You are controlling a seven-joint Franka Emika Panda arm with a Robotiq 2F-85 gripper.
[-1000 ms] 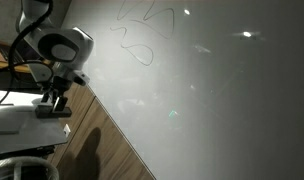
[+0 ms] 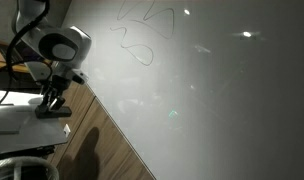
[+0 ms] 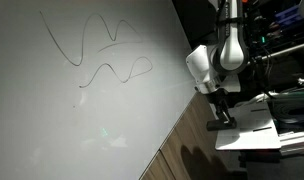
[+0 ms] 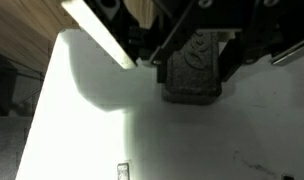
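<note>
A dark, textured block (image 4: 192, 75), which looks like a whiteboard eraser, sits between the fingers of my gripper, and the gripper is shut on it. In exterior view 1 the dark block (image 2: 54, 112) is low over the white tabletop (image 2: 22, 135), with the gripper (image 2: 55, 102) right above. From the other side, the block (image 3: 221, 125) appears at the white surface (image 3: 247, 135) under the gripper (image 3: 220, 112). Whether it touches that surface I cannot tell.
A large whiteboard (image 3: 82, 110) carries dark wavy pen lines (image 3: 107, 55). Wood panelling (image 2: 107, 145) lies between table and board. A small dark-edged piece (image 4: 123, 171) lies on the white surface. Cables (image 3: 287, 95) hang round the arm.
The fingers look a little closer together around the block than before. The arm has otherwise barely moved.
</note>
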